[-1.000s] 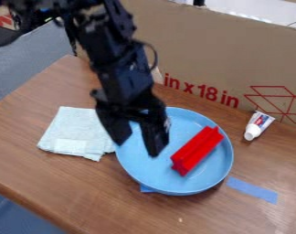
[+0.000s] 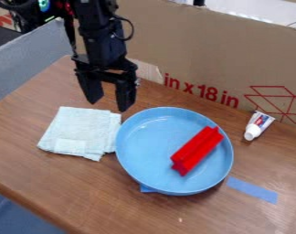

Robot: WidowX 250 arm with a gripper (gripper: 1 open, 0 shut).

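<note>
My black gripper (image 2: 108, 91) hangs open above the table behind a folded pale cloth (image 2: 78, 130), with nothing visible between its fingers. To its lower right is a light blue plate (image 2: 151, 155), holding a long red object (image 2: 197, 149) on its right side.
A white tube (image 2: 258, 125) lies right of the plate. A cardboard box (image 2: 217, 50) stands along the back. Blue tape (image 2: 252, 191) is on the table at the right. The wooden table's front left (image 2: 53, 187) is clear.
The arm has moved back and to the left, away from over the plate. The plate, red object and cloth look unchanged.
</note>
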